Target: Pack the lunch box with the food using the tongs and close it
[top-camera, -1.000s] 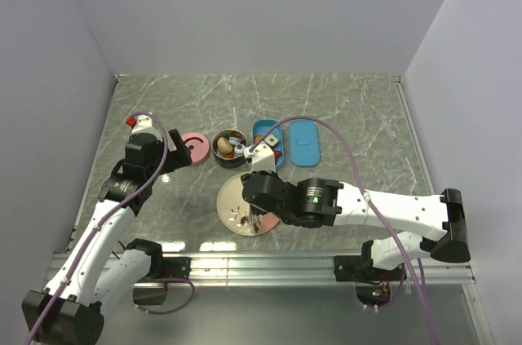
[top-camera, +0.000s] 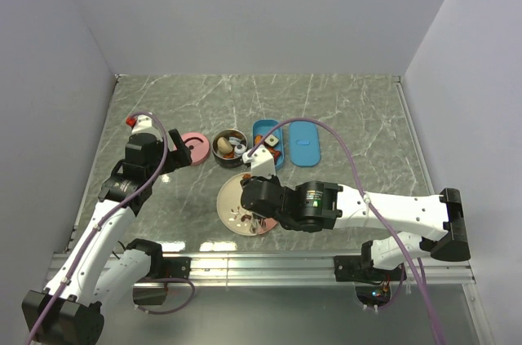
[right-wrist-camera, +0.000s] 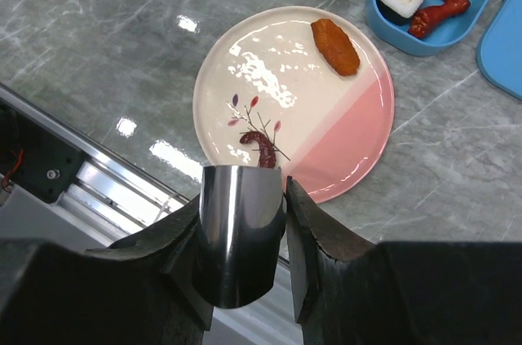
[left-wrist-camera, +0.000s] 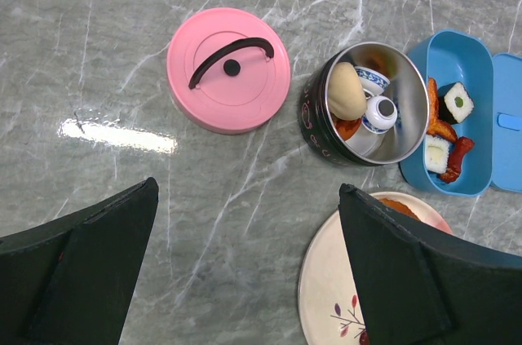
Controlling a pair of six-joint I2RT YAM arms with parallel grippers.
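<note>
My right gripper is shut on a shiny metal utensil [right-wrist-camera: 238, 235], whose exact kind I cannot tell. It hangs over the front part of the round cream-and-pink plate [right-wrist-camera: 220, 76]. An orange-brown food piece [right-wrist-camera: 335, 46] lies at the plate's back, and a dark red curled sausage [right-wrist-camera: 262, 149] lies beyond the utensil's end. The blue lunch box [left-wrist-camera: 466, 178] holds sushi [left-wrist-camera: 456, 102], a sausage [left-wrist-camera: 455, 159] and fried pieces. My left gripper stands open and empty, left of the plate.
A steel pot [left-wrist-camera: 310, 117] with an egg-like food [left-wrist-camera: 346, 92] and small cups stands beside the lunch box. Its pink lid [left-wrist-camera: 231, 104] lies to the left. The blue lid [top-camera: 305, 145] is right of the box. Table behind these is clear.
My right gripper has shifted slightly left and toward the front over the plate, with the metal utensil still held. The left arm and the containers have not moved.
</note>
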